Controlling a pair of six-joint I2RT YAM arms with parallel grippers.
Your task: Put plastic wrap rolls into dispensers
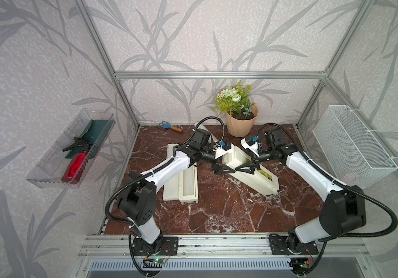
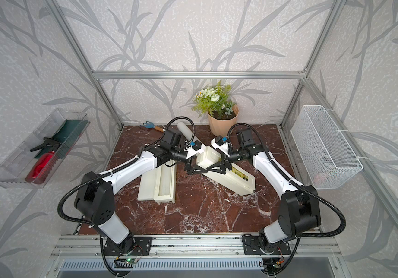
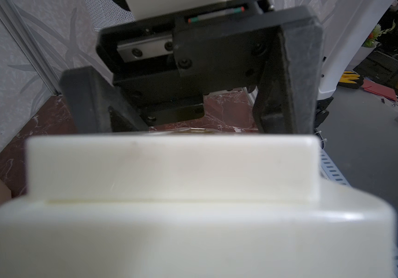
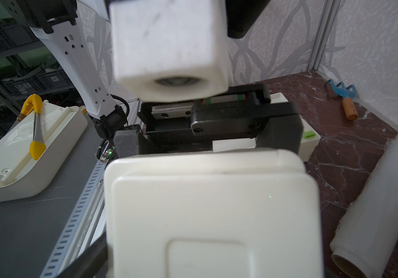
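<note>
A cream dispenser (image 1: 261, 185) with a yellow label lies slantwise right of centre, its far-left end between my two arms. My left gripper (image 1: 225, 170) and right gripper (image 1: 246, 167) face each other at that end, both with fingers spread wide; whether the pads touch the dispenser cannot be made out. In each wrist view the cream body (image 3: 171, 231) hides much of the lower part. Another dispenser (image 1: 189, 198) lies left with its flat lid (image 1: 170, 192) open and a pale roll-like shape (image 1: 188, 183) inside. One loose wrap roll (image 4: 377, 208) lies behind the left arm.
A flower pot (image 1: 241, 122) stands at the back, close behind the slanted dispenser. A small blue trowel (image 1: 165, 124) lies at the back left. Wall baskets hang at left (image 1: 46, 180) and right (image 1: 354, 143). The front middle of the table is free.
</note>
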